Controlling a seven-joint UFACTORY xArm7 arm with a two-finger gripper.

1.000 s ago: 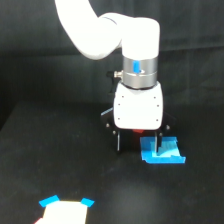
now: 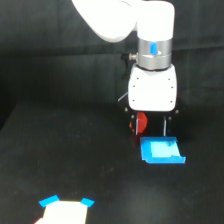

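My gripper [image 2: 150,128] points down at the right, beneath its white hand. Its two fingers stand apart, so it looks open. A small red object [image 2: 141,123] shows just below the hand, close beside the left finger. Whether the finger touches it is too small to tell. The right finger ends just above the far edge of a light square framed with blue tape [image 2: 163,151] on the table.
A second pale patch with blue-taped corners [image 2: 65,212] lies at the lower left, cut off by the bottom edge. The dark table [image 2: 60,140] is otherwise bare on the left, and a dark curtain hangs behind.
My gripper has moved away from the camera and slightly right. The red object, largely hidden behind the hand before, is now more visible. The fingers were apart before too.
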